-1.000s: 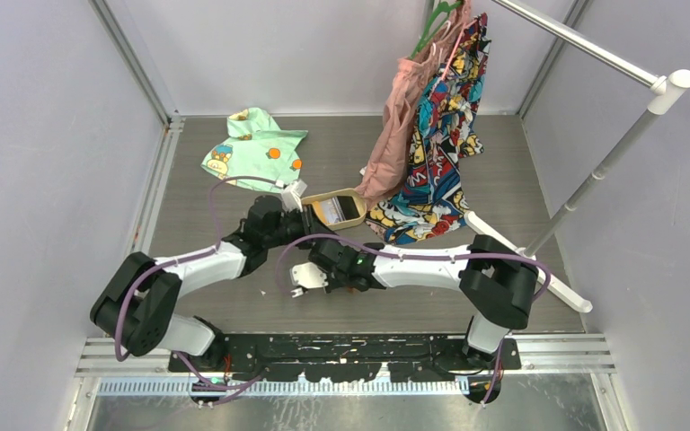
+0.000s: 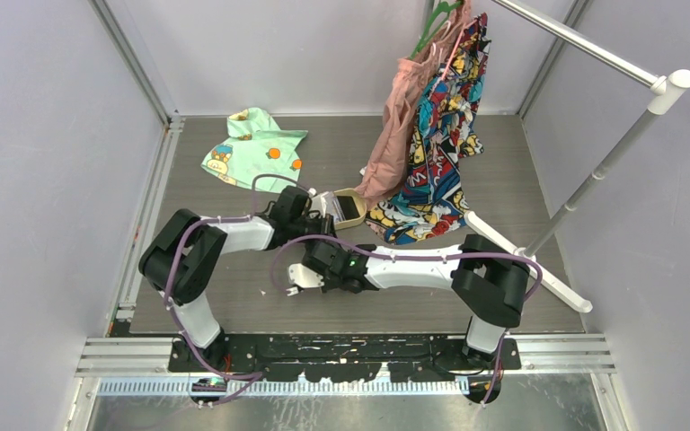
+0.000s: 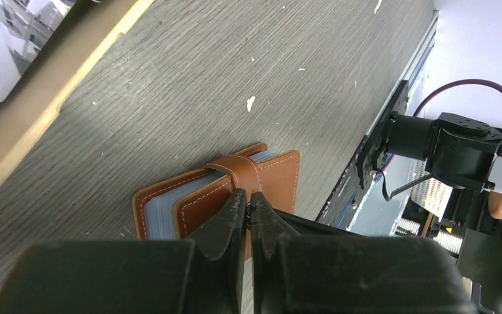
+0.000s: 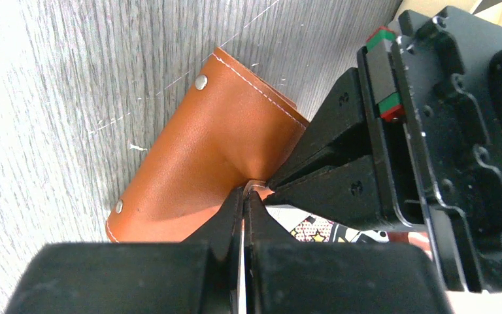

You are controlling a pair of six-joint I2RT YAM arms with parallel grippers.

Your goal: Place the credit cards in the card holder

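Note:
The brown leather card holder [image 3: 278,180] stands on edge in the left wrist view, with bluish sleeves [image 3: 163,212] between its covers and a strap [image 3: 238,169] across the top. My left gripper is shut at that strap; whether any leather lies between its tips is hidden. The right wrist view shows the holder's smooth side [image 4: 216,140] with two metal studs. There my right gripper is shut on the leather at its edge, close beside the left fingertips [image 4: 278,190]. No separate credit card can be made out. From above, the arms cover the holder.
A pale open box [image 2: 362,218] with a dark item [image 2: 348,207] inside stands just behind the grippers. Hanging clothes [image 2: 422,153] touch down to its right, and a green cloth [image 2: 256,148] lies at back left. Front left floor is clear.
My left arm has swung to the right, its gripper coming in closer to the right one and covering more of the box. The right arm has shifted only very slightly left.

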